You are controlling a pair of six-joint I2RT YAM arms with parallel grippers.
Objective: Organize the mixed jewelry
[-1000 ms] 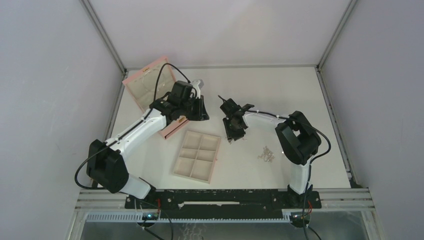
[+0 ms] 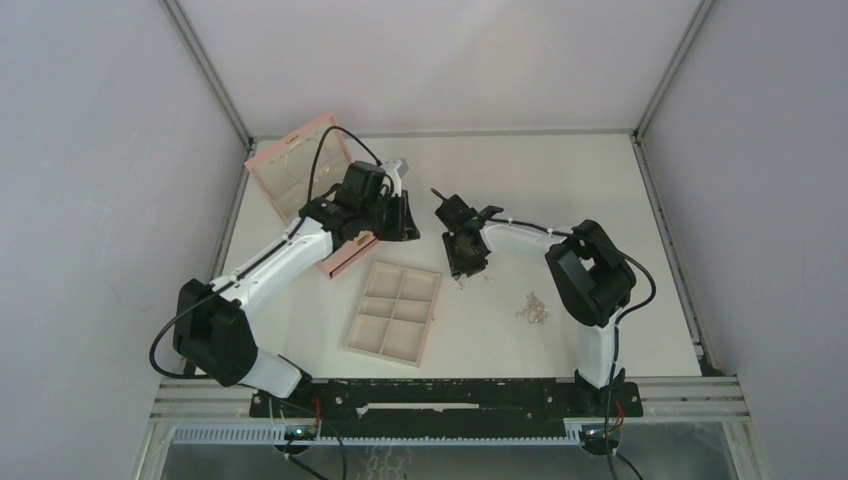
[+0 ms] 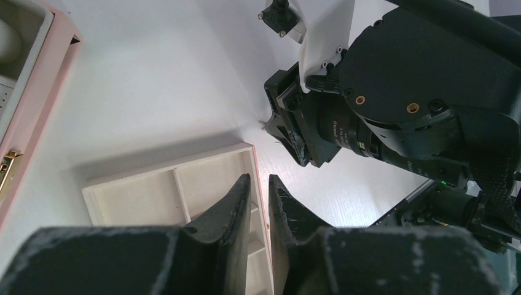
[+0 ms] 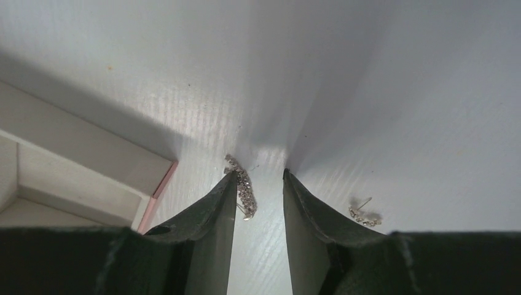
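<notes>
Just off the tray's edge lies a small sparkly jewelry piece (image 4: pixel 247 195) on the table, partly behind the left finger of my right gripper. That gripper is part open, and nothing shows held between its fingers. A second glittery piece (image 4: pixel 365 216) lies to the right, outside the fingers. The pink-edged white compartment tray (image 2: pixel 394 312) looks empty in the top view. My left gripper hangs in the air beyond the tray, its fingers apart with a narrow empty gap.
A pile of small jewelry (image 2: pixel 533 308) lies on the table to the right. The open pink box (image 2: pixel 350 257) stands back left, partly hidden under the left arm. My right arm (image 3: pixel 393 110) reaches in close to the right of the left gripper. Bare table extends at the back.
The right gripper and its arm have shifted slightly to the left. The left arm, tray and jewelry pile look unmoved.
</notes>
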